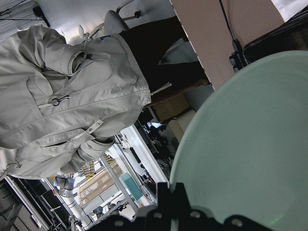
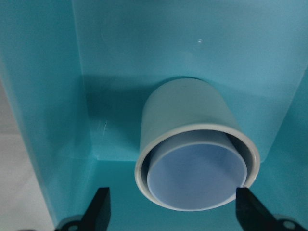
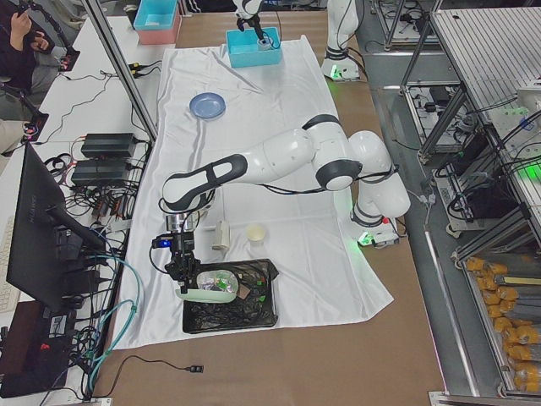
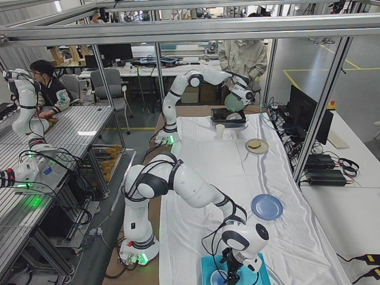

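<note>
My left gripper (image 3: 182,279) is shut on the rim of a pale green plate (image 1: 245,139), tilted up over the black crate (image 3: 232,315), which holds a clear bag of small items and a brown piece. The plate fills the right of the left wrist view. My right gripper stands open above a blue bin (image 2: 43,130); between and beyond its fingers lie nested cups, a pale outer one (image 2: 178,103) and a blue inner one (image 2: 195,175), on their side or tilted.
A blue plate (image 3: 207,105) lies on the white cloth. A cream cup (image 3: 255,233) and a tan plate (image 4: 256,149) are near the crate. A person (image 4: 240,53) stands behind the crate. The cloth's middle is clear.
</note>
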